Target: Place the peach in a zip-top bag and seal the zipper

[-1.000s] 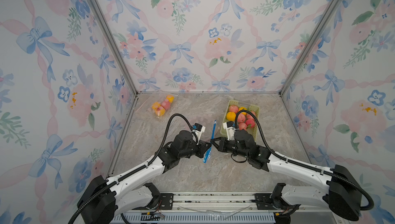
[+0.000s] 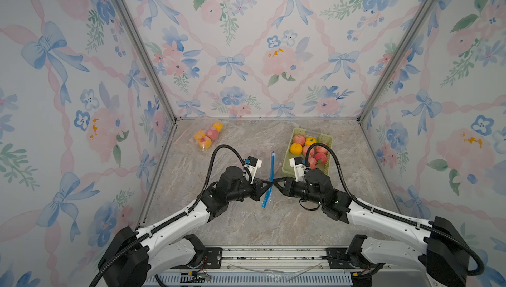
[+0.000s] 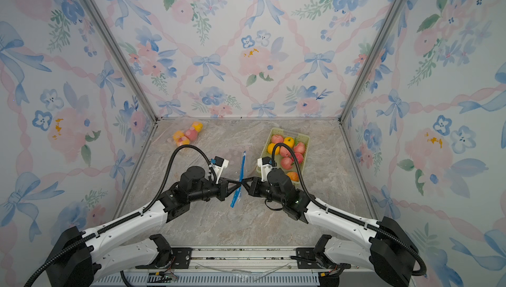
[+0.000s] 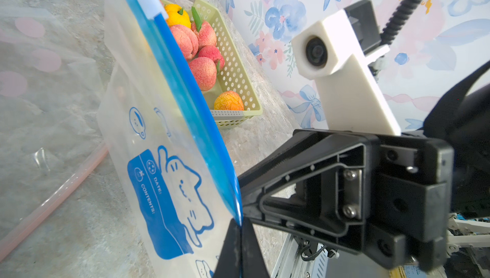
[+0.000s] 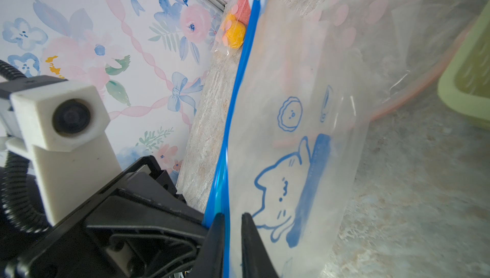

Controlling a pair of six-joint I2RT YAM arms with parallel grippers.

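A translucent bag (image 4: pixel 153 140) with a blue zip strip (image 4: pixel 183 89) hangs upright between my two arms, a white slider (image 4: pixel 149 2) at the strip's far end. In the left wrist view my left gripper is shut on the blue strip's edge. From the other side, my right gripper reaches the strip; its fingers stand slightly apart, bag film showing in the gap. Several peaches (image 4: pixel 203 72) lie in the green basket (image 4: pixel 250 96). I see no fruit in the visible part of the bag; its lower part is cut off.
A clear bag of fruit (image 2: pixel 209 135) lies at the back left. A see-through sheet with pink dots (image 5: pixel 370 10) shows behind the hanging bag. Bare table (image 2: pixel 253 229) lies in front of the arms; the basket stands behind the right arm.
My right gripper has shifted slightly to the right. The blue strip has turned a little more upright, its far end moving slightly left. The left arm looks nearly still.
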